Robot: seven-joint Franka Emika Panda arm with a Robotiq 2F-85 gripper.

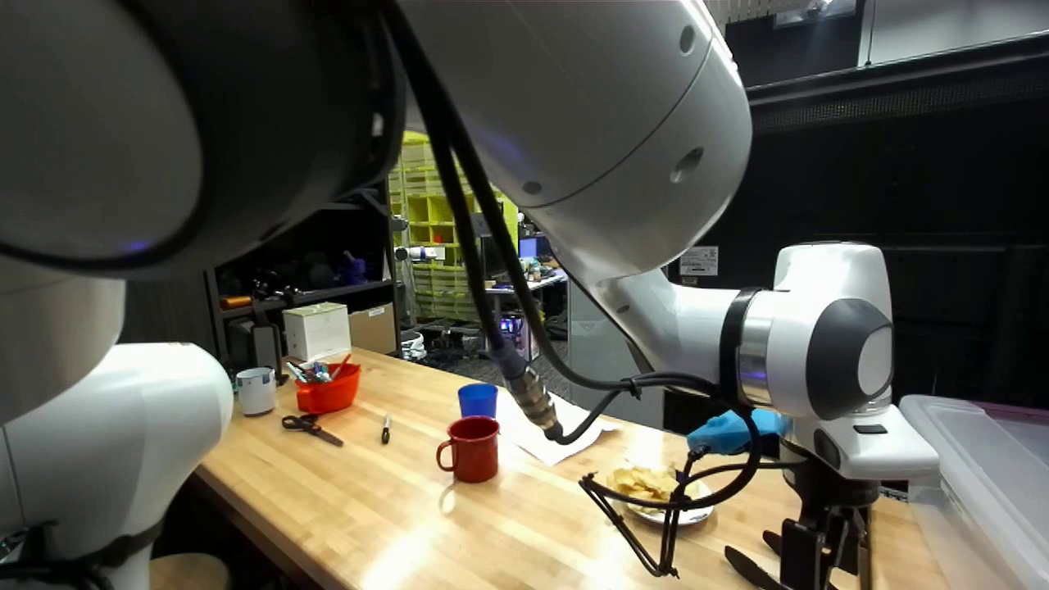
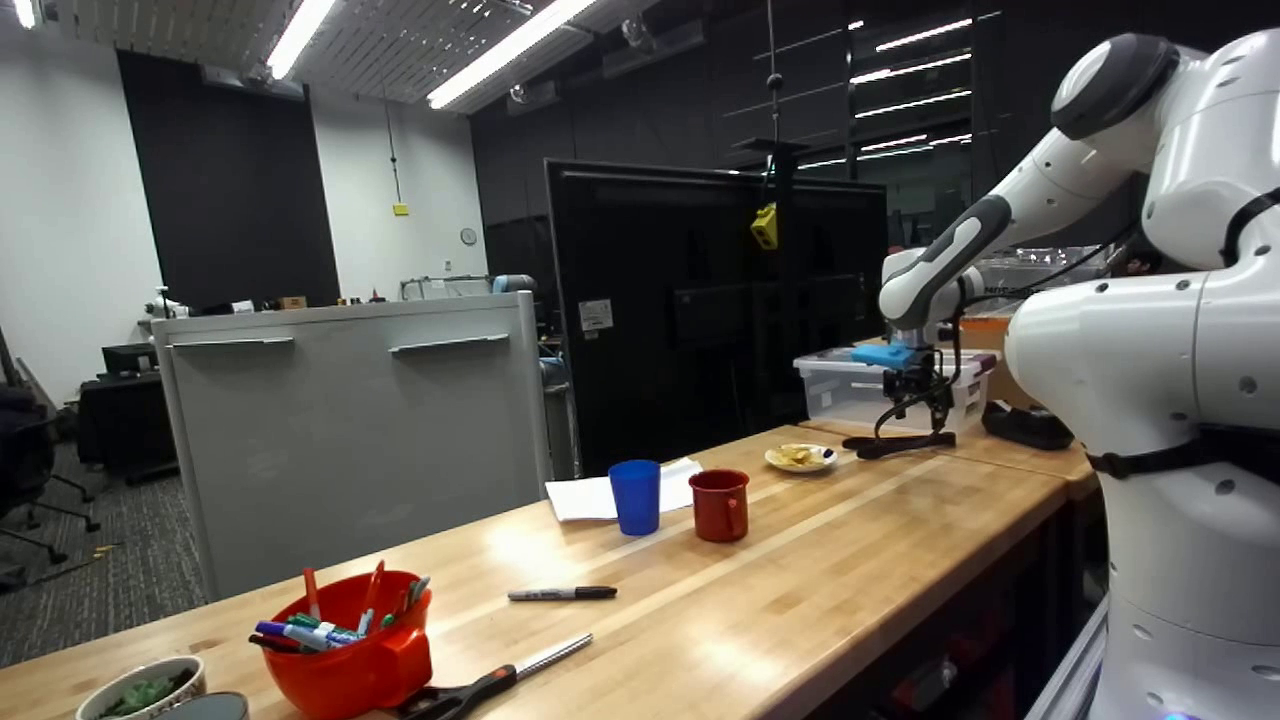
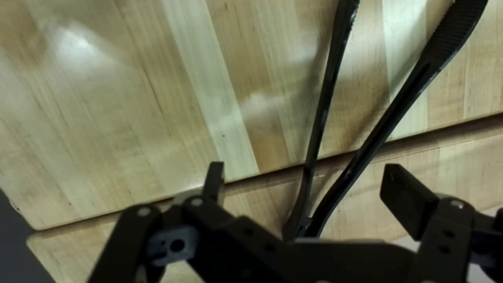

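Observation:
Black tongs (image 3: 325, 108) lie on the wooden table, their two arms spread toward the top of the wrist view and meeting near the bottom. My gripper is open above them, one finger to each side of the tongs' narrow joined end, with neither finger seen touching it. In exterior view 2 the gripper (image 2: 918, 402) hangs low over the tongs (image 2: 882, 446) at the table's far end. Part of the tongs (image 1: 752, 567) shows at the bottom of exterior view 1, the rest hidden behind the gripper (image 1: 821, 570).
A plate of chips (image 2: 800, 457) sits close to the tongs. A clear plastic bin (image 2: 828, 386) stands just behind the gripper. Farther off are a red mug (image 2: 720, 504), a blue cup (image 2: 635, 497), a marker (image 2: 563, 593), scissors (image 2: 492, 682) and a red pen holder (image 2: 360, 672).

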